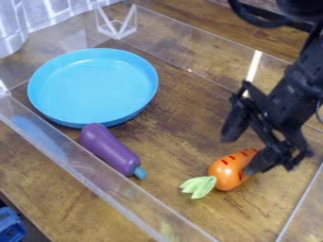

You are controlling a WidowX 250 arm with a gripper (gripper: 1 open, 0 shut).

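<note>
An orange toy carrot (231, 172) with pale green leaves lies on the wooden surface at lower right. My black gripper (252, 137) hangs above and just behind it on the right, its fingers apart with nothing visible held between them. A purple toy eggplant (109, 148) lies at left, below a blue plate (94, 80).
Clear walls line the wooden work area (183, 113) at back, left and front. A blue object (8, 226) sits outside at the lower left. The middle is clear.
</note>
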